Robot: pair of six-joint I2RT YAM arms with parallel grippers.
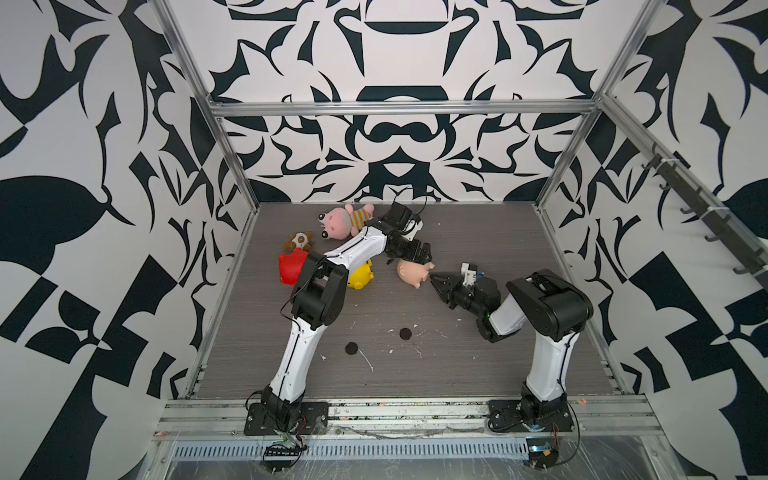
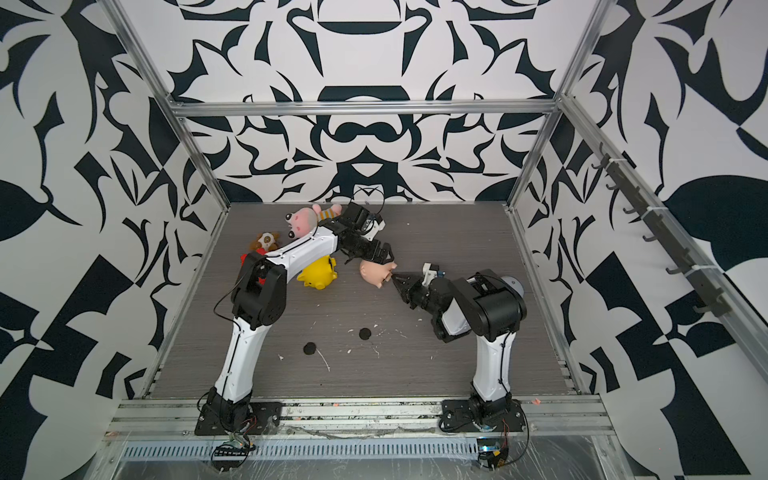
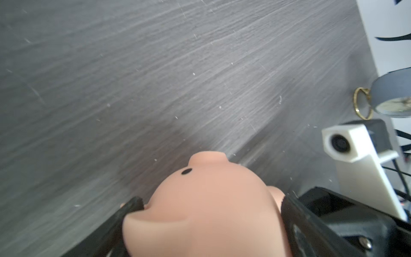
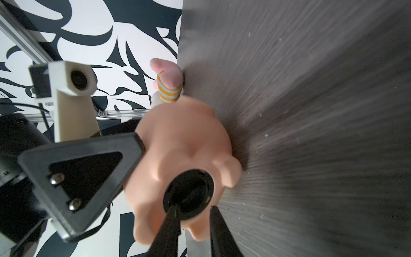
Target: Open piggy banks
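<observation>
A pale pink piggy bank [image 1: 412, 273] lies at the middle of the table, a round black plug [image 4: 188, 192] in its underside facing my right gripper. My left gripper [image 1: 417, 253] is open around the pig's body [image 3: 205, 205], one finger at either side. My right gripper has its thin tips a little apart at the plug's lower edge; whether they touch it is unclear. A yellow piggy bank [image 2: 317, 274] and a red piggy bank [image 1: 292, 266] sit to the left, partly behind the left arm.
A pink toy in stripes [image 1: 340, 224] and a brown toy [image 1: 297, 241] lie at the back left. Two black discs [image 1: 405, 333] [image 1: 351, 349] lie on the front table [image 1: 448, 368]. The back right is clear.
</observation>
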